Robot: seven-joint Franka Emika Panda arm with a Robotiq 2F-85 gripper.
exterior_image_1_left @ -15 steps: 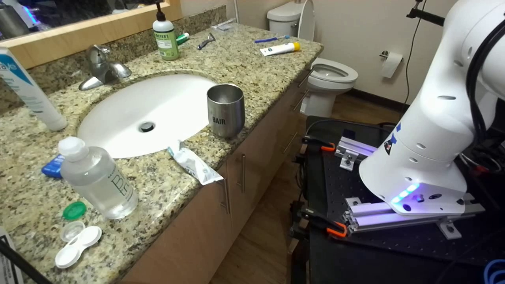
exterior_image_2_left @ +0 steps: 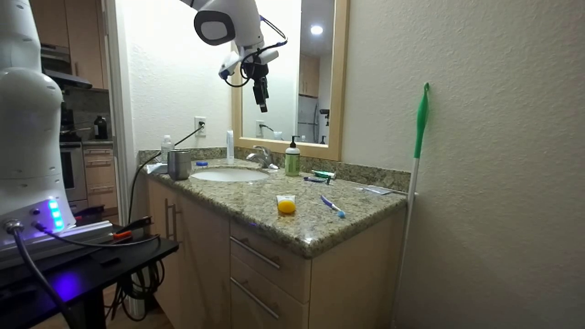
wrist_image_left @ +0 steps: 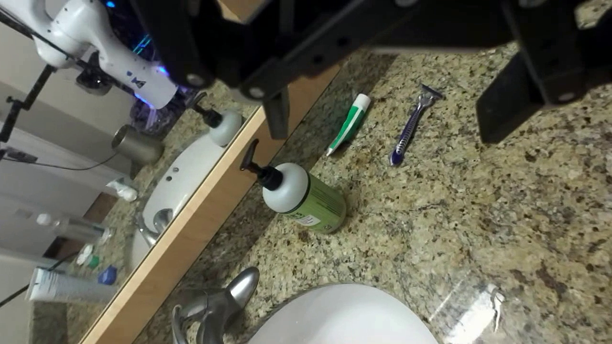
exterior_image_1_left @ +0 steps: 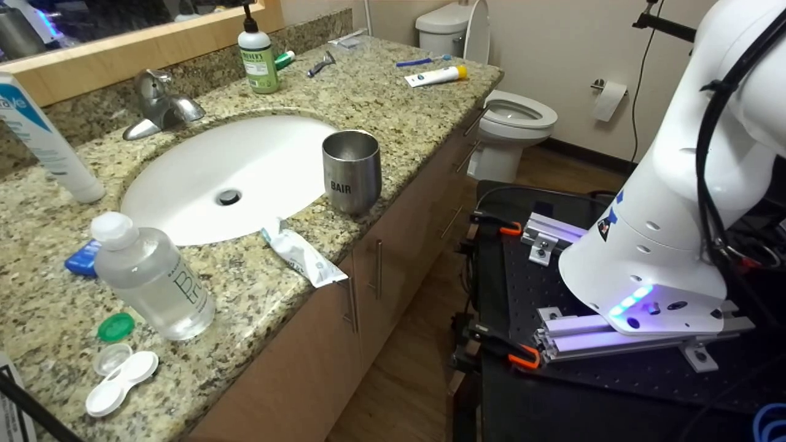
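My gripper is open, its two fingers wide apart with nothing between them. In exterior view 2 it hangs high above the counter [exterior_image_2_left: 252, 200], in front of the mirror and clear of everything. The wrist view looks down on a green soap bottle [wrist_image_left: 321, 206] with a black pump, upright on the granite. A green-and-white tube [wrist_image_left: 350, 123] and a dark blue razor [wrist_image_left: 407, 131] lie behind it. Beside the sink's front edge stands a steel cup [exterior_image_1_left: 352, 173] marked BAIR. Exterior view 1 does not show the gripper.
The faucet [exterior_image_1_left: 158, 107] rises behind the white sink [exterior_image_1_left: 243, 169]. A clear bottle [exterior_image_1_left: 155, 280], a crumpled tube [exterior_image_1_left: 300, 254] and a tall white tube [exterior_image_1_left: 55, 143] stand or lie around it. Farther along are a yellow-capped tube [exterior_image_1_left: 436, 76] and a toothbrush [exterior_image_1_left: 422, 62].
The arm's upper part and its black cable have shifted a little in exterior view 1, the cable moving left. The things on the counter stand where they were.
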